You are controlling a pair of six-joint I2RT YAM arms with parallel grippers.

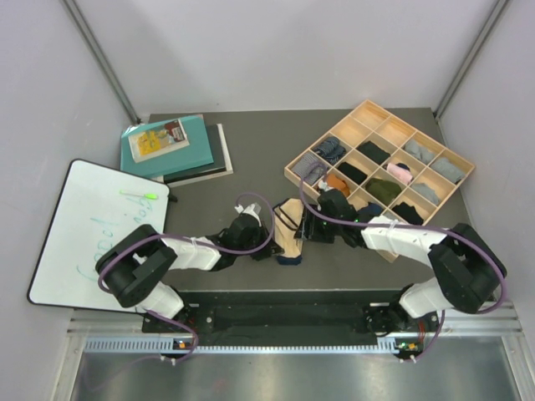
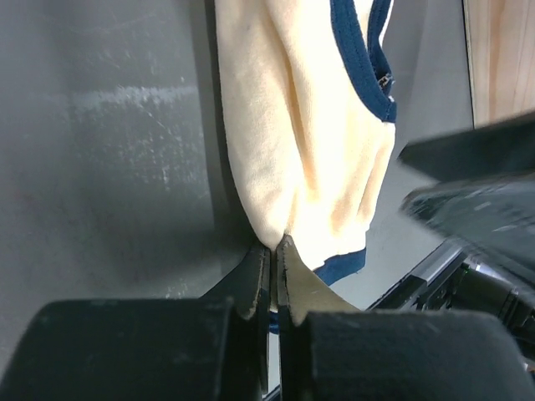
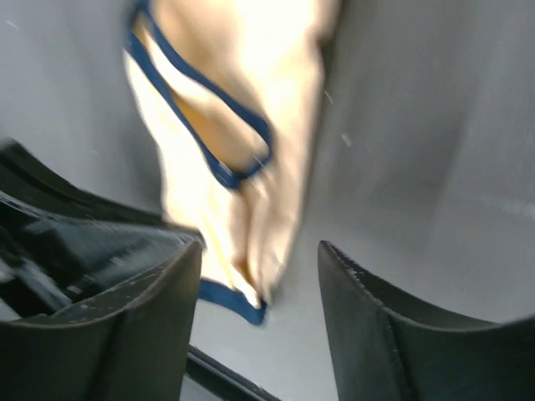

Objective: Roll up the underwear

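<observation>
The cream underwear with navy trim [image 1: 287, 241] lies on the table between my two arms, folded into a long narrow strip. In the left wrist view my left gripper is shut, with the lower left edge of the cream cloth [image 2: 259, 167] pinched at its fingertips. My right gripper stands open, apart from the cloth. The underwear [image 3: 284, 134] shows blurred beyond its fingertips, with navy bands and a fold. From above, the right gripper [image 1: 306, 227] is at the strip's right side, while the left gripper [image 1: 275, 250] is at its lower left.
A wooden divided box [image 1: 368, 109] with several rolled garments stands close to the right arm. Books [image 1: 201, 138] lie at the back left, a whiteboard [image 1: 84, 234] at the left. Bare table [image 1: 259, 142] stretches behind the underwear.
</observation>
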